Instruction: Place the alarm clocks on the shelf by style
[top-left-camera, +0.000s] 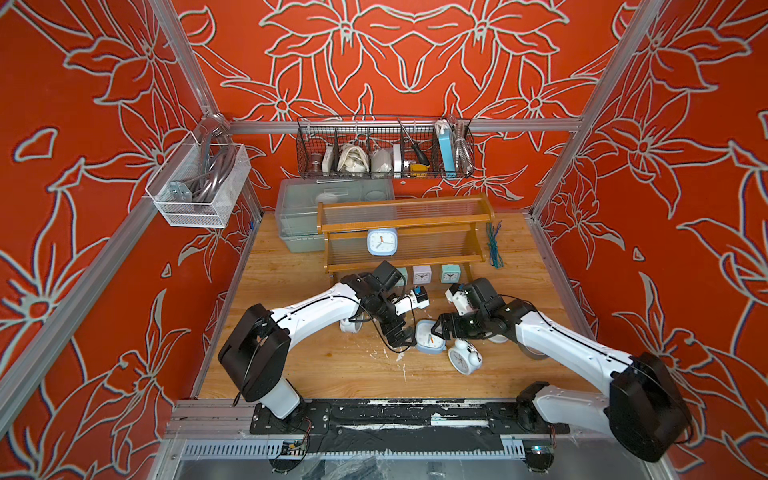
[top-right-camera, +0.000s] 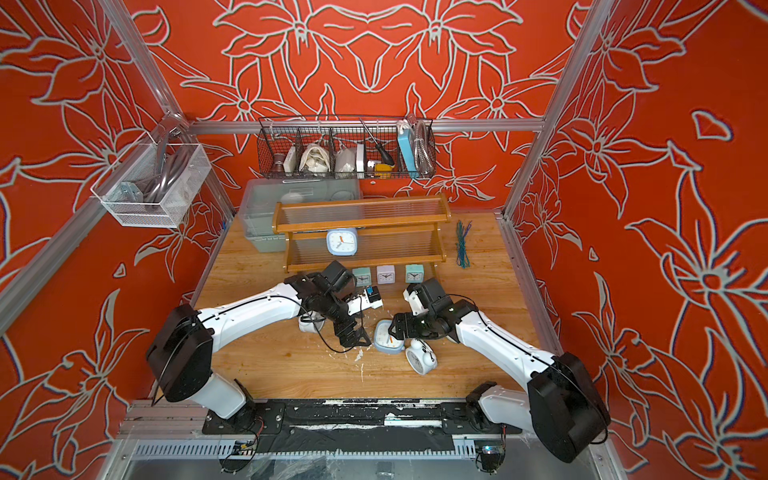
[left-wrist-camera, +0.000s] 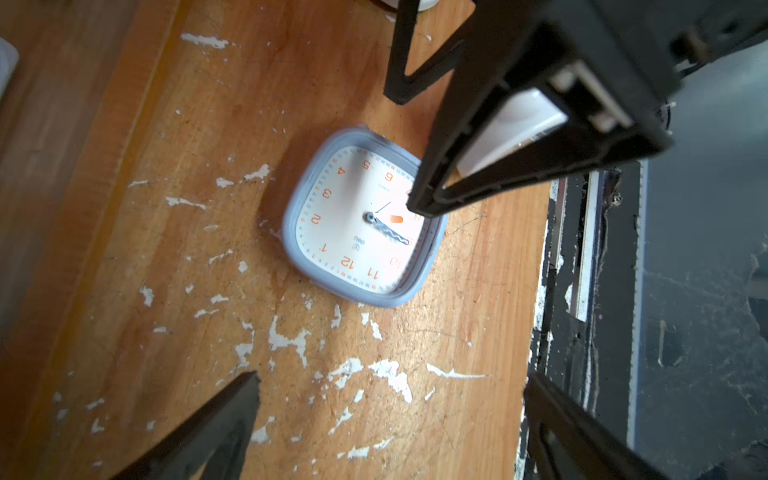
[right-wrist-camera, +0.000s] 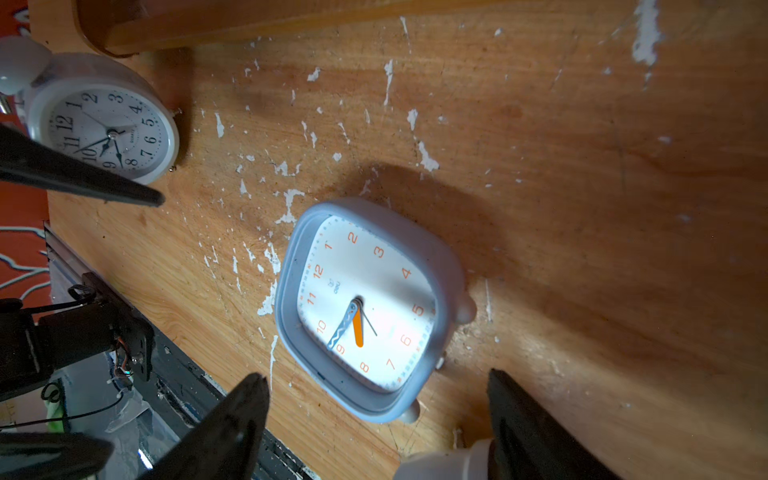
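A blue-rimmed square clock lies face up on the table between the two arms. Its face shows clearly in the right wrist view, where the clock is beyond the spread fingers. My right gripper is open just at its right side, holding nothing. To its left, my left gripper stands open and empty, apart from the clock. A similar blue clock stands on the wooden shelf's middle level. Small square clocks, one pink and two green, stand on the bottom level.
A white round twin-bell clock stands at the right front, close to my right gripper. Another white round clock is left of the square one. A grey lidded bin and green ties flank the shelf.
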